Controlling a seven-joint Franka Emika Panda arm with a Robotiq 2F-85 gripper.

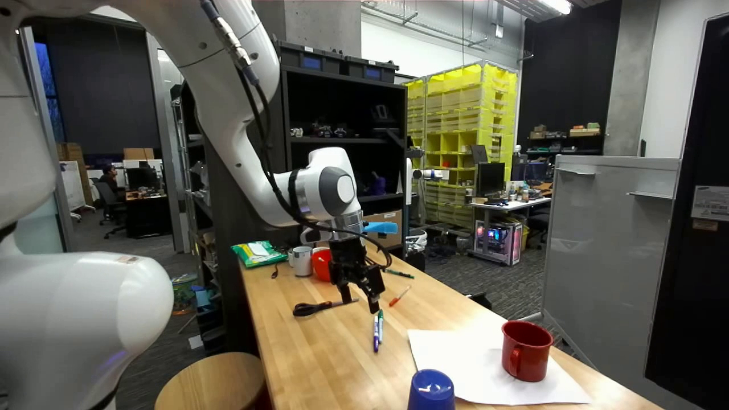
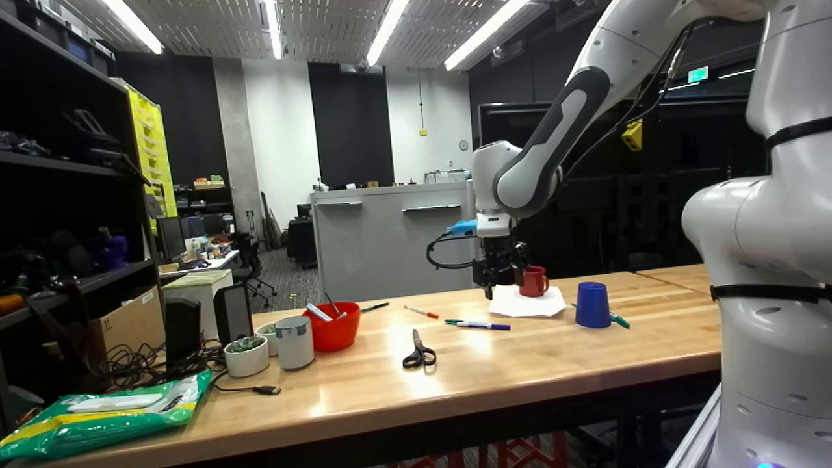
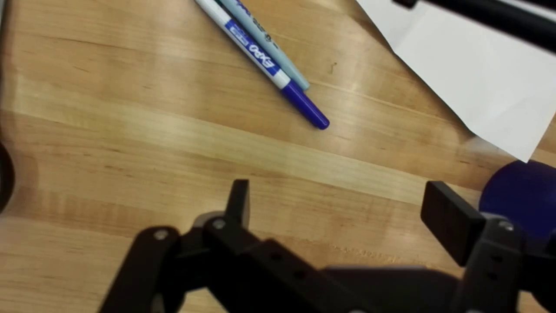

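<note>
My gripper is open above the table, with bare wood showing between its fingers. In the wrist view, a white marker with a purple cap (image 3: 263,62) lies against a pale blue-green marker (image 3: 271,47), both ahead of the fingertips. Exterior view 1 has the gripper (image 1: 363,307) just over the far end of this marker pair. A red mug (image 1: 527,352) stands on white paper (image 1: 451,352). Near the paper's edge is an upside-down blue cup (image 2: 593,305). Scissors (image 2: 419,353) lie on the table, apart from the markers.
A red bowl (image 2: 335,327) holding pens, a grey mug (image 2: 294,343) and a small potted plant (image 2: 247,357) stand at one end, near a green bag (image 2: 117,413). An orange pen (image 2: 422,311) and a dark green pen (image 2: 375,307) lie loose. Bare wood (image 2: 335,390) runs along the front.
</note>
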